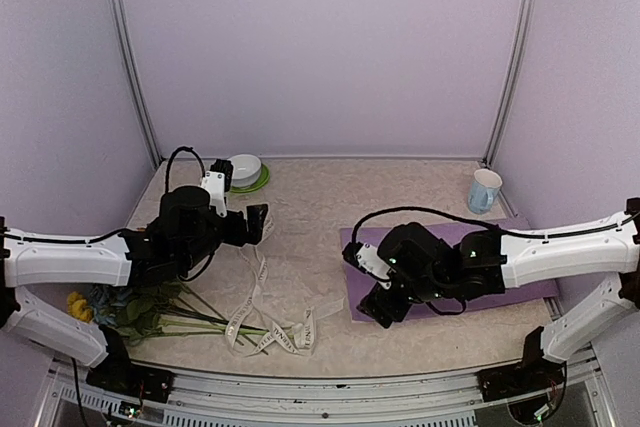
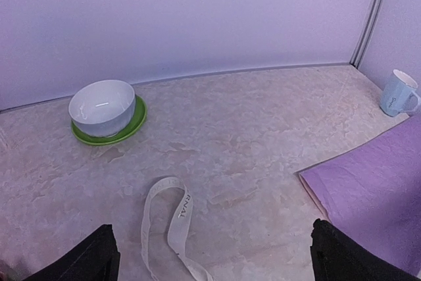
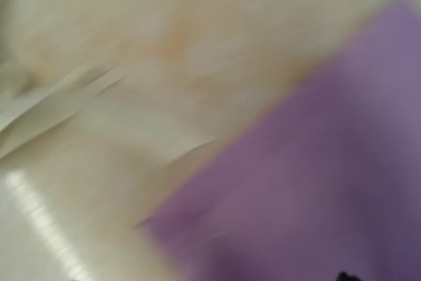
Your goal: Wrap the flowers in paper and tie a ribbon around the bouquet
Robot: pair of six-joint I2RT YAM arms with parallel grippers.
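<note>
The bouquet of fake flowers [image 1: 140,312] lies at the front left, partly hidden by the left arm, its stems reaching right under a white printed ribbon [image 1: 300,337]; in the left wrist view a loop of ribbon [image 2: 181,225] lies below. My left gripper [image 1: 245,219] hangs open above the ribbon, nothing between its fingers. My right gripper [image 1: 378,299] is low over the left edge of the purple sheet [image 1: 505,297]; it is open by its spread fingers in the top view. The right wrist view is blurred, showing sheet and ribbon.
A white bowl on a green plate [image 1: 258,179] stands at the back left. A light blue mug [image 1: 483,189] stands at the back right. The back middle of the table is clear.
</note>
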